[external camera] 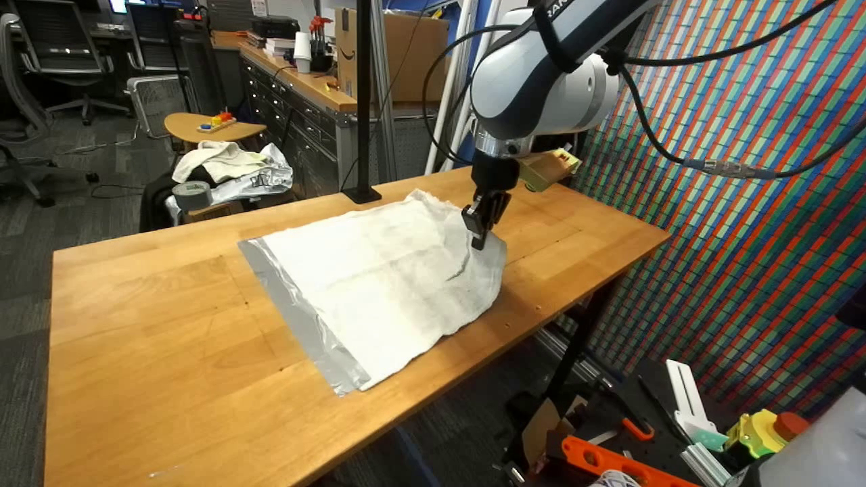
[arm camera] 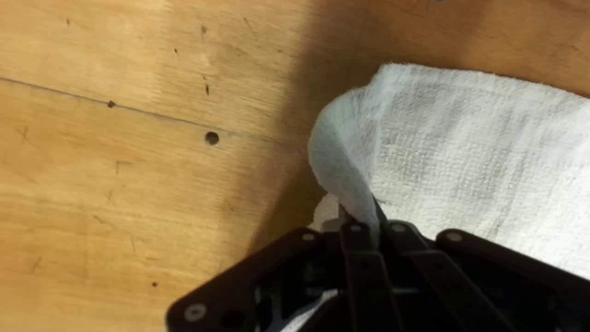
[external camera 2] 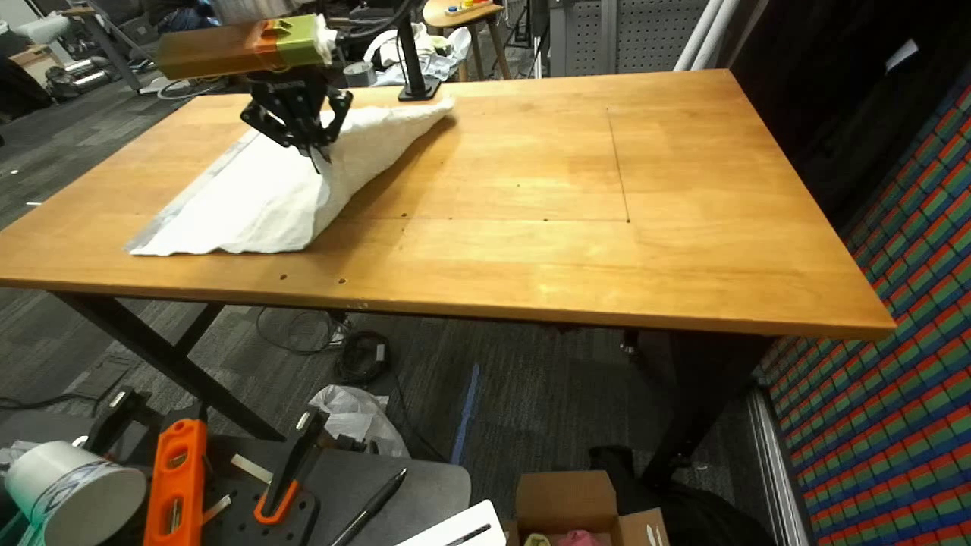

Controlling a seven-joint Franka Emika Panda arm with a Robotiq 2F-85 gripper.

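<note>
A white cloth [external camera: 373,276] lies spread on the wooden table, with a strip of silver sheet [external camera: 304,320] showing along its left edge. My gripper [external camera: 479,237] is over the cloth's right side, shut on a fold of its edge. In the wrist view the pinched cloth [arm camera: 345,149] rises in a curl and runs between the fingertips of the gripper. From the other side, in exterior view 2, the cloth [external camera 2: 364,150] slopes up from the table toward the gripper [external camera 2: 318,159]. Part of the cloth behind the fingers is hidden.
The wooden table [external camera 2: 546,246] is bare to the right of the cloth in exterior view 2. A black post [external camera: 362,122] stands at the table's back edge, close to the cloth's far corner. Tools and an orange level [external camera: 609,458] lie off the table, at lower right.
</note>
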